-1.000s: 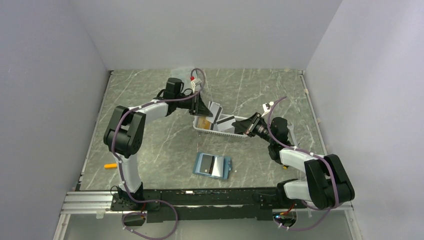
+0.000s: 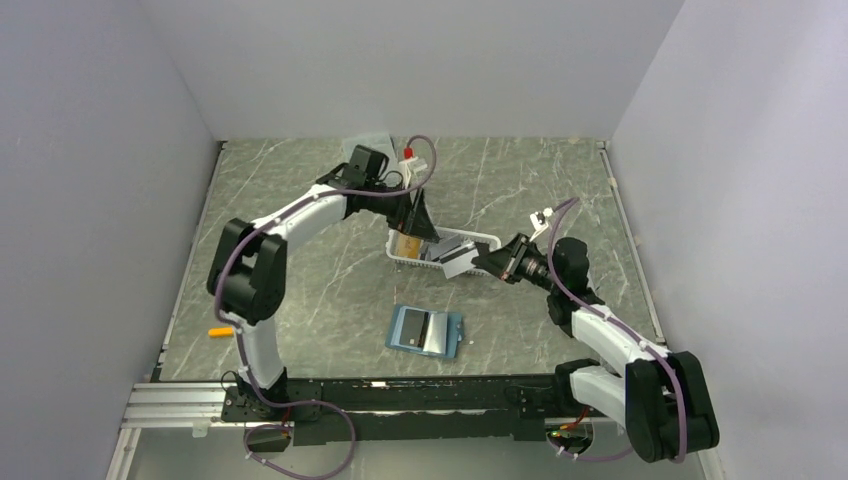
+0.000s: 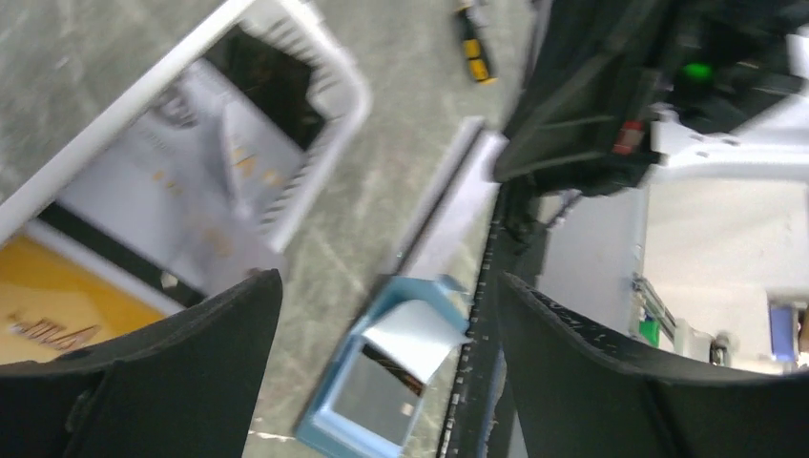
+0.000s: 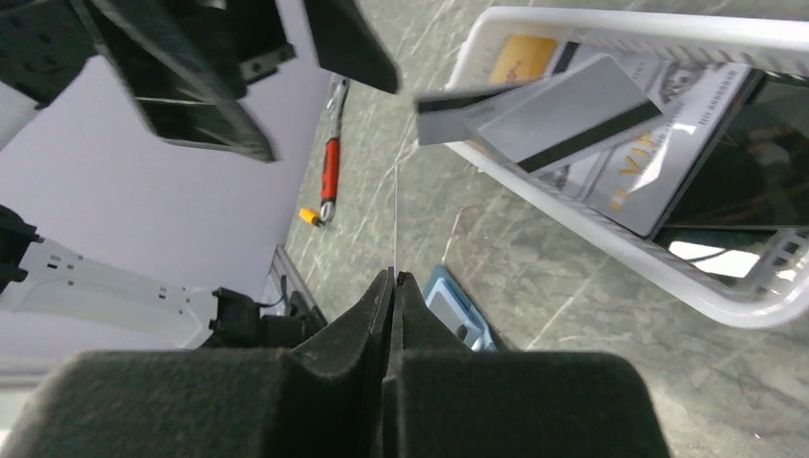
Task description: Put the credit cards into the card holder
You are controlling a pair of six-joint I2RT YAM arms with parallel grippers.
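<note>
In the top view the blue card holder point(image 2: 391, 328) lies open at the front with a dark insert and a silver one. My right gripper point(image 2: 482, 259) is shut on a white card point(image 2: 458, 264) with a dark stripe, by the white basket's front rim. That card point(image 4: 396, 224) appears edge-on, as a thin line, in the right wrist view. At the basket's left end is my left gripper point(image 2: 416, 232), its fingers apart with nothing between them in the left wrist view. Silver cards point(image 4: 572, 110) with dark stripes lie tilted at the basket's rim, near the left fingers point(image 4: 353, 48).
The white basket point(image 2: 408, 263) holds several other cards, one of them gold point(image 4: 523, 59). A red-handled tool point(image 4: 331, 167) and a yellow handle point(image 2: 221, 332) lie toward the table's left side. Bare table surrounds the holder.
One second ago a card stuck out from the left gripper; now that gripper is empty. It moved a little to the right. The right gripper's card now sits over the front rim.
</note>
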